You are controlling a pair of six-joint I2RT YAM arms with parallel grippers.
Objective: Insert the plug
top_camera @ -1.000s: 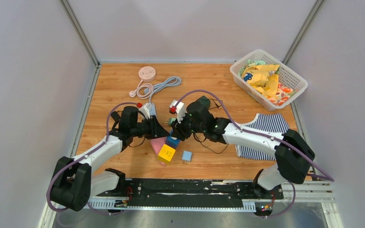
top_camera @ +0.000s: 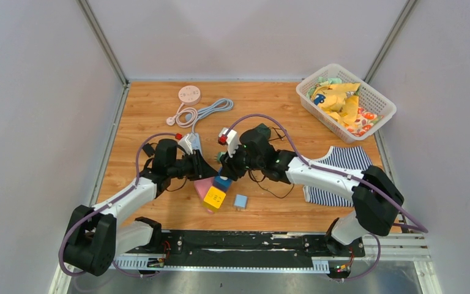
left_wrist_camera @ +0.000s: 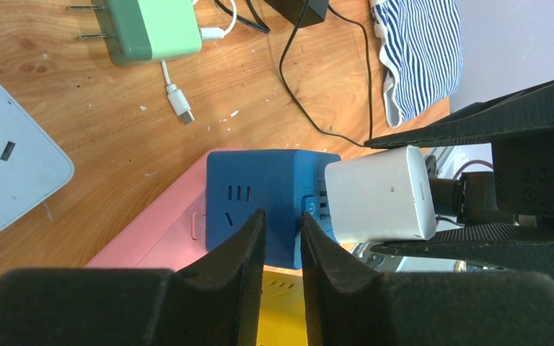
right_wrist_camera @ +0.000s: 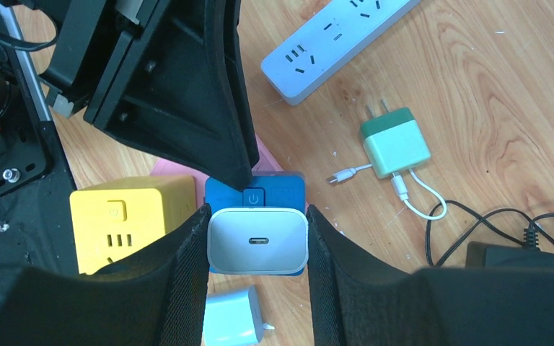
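A blue socket cube (left_wrist_camera: 252, 202) sits on a pink base (left_wrist_camera: 151, 231) beside a yellow cube (right_wrist_camera: 130, 216). My right gripper is round a white charger (left_wrist_camera: 375, 194) that lies against the blue cube's socket face; its pins are hidden, so I cannot tell how far in it is. My left gripper (top_camera: 202, 173) is shut at the blue cube's side, its tips close to or on it in both wrist views; what lies between them is hidden.
A green charger (right_wrist_camera: 397, 144), blue power strip (right_wrist_camera: 317, 50), light blue charger (right_wrist_camera: 231, 317) and black adapter (right_wrist_camera: 508, 256) with cables lie around. A basket (top_camera: 343, 104) and striped cloth (top_camera: 336, 180) are to the right.
My right arm has shifted very slightly over the last second; otherwise nothing has visibly moved.
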